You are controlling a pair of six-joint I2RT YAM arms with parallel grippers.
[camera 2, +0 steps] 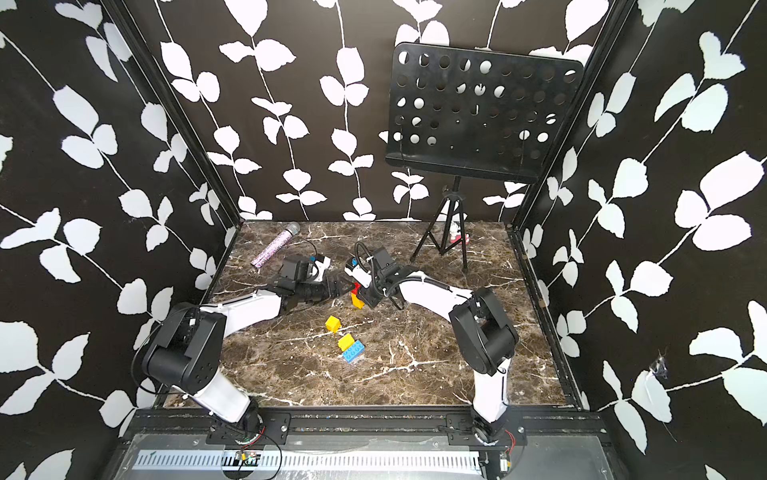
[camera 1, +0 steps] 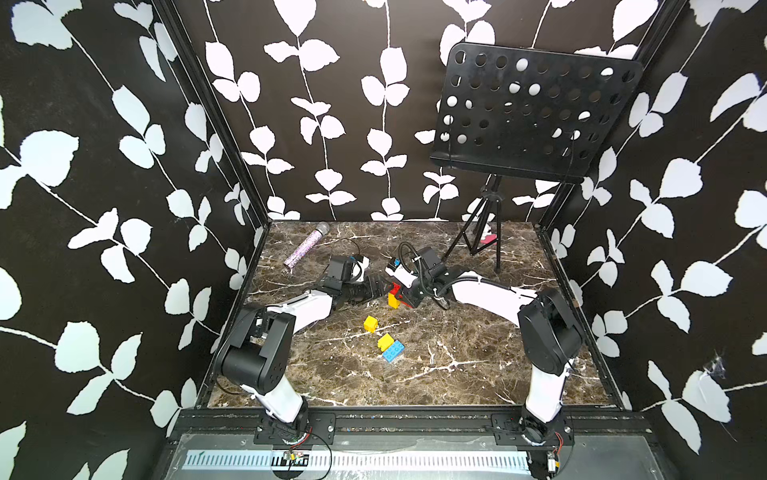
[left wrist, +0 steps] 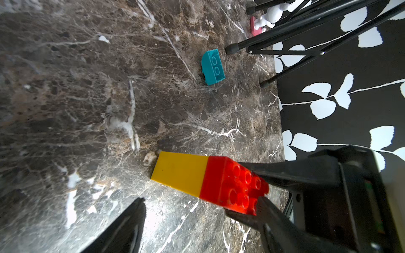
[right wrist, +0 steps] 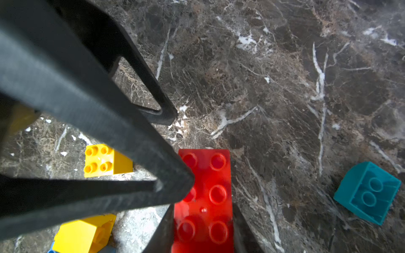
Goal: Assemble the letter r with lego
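A red brick [left wrist: 219, 181] joined to a yellow piece [left wrist: 179, 170] is in my right gripper, which is shut on the red brick, as both wrist views show. My left gripper is part open beside that piece, its fingers blurred at the bottom of the left wrist view, apparently not holding it. In the right wrist view black left-gripper parts pass over the red brick. Loose yellow bricks [camera 1: 370, 324] and a light blue brick [camera 1: 393, 351] lie on the front middle of the table. A teal brick [right wrist: 366, 193] lies apart on the marble.
A black music stand [camera 1: 535, 112] with tripod legs stands at the back right, a small white figure [left wrist: 273, 14] by its legs. A glittery pink microphone [camera 1: 303, 248] lies at the back left. The marble table [camera 1: 447, 368] is fairly clear at front right.
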